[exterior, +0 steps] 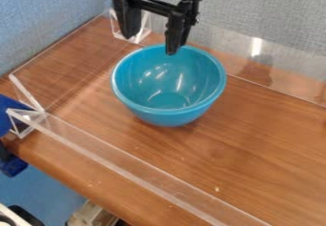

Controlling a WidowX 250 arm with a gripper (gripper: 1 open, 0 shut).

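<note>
A round, glossy teal bowl [169, 94] stands upright on the wooden table [254, 163], a little above the middle of the view. My black gripper [151, 37] hangs at the top over the bowl's back rim, its two fingers spread apart with nothing visible between them.
Clear plastic walls [140, 173] edge the table at the front, left and back. A blue object [10, 115] sits outside the left corner. Bare table lies to the right of the bowl, and grey and blue padded walls stand behind.
</note>
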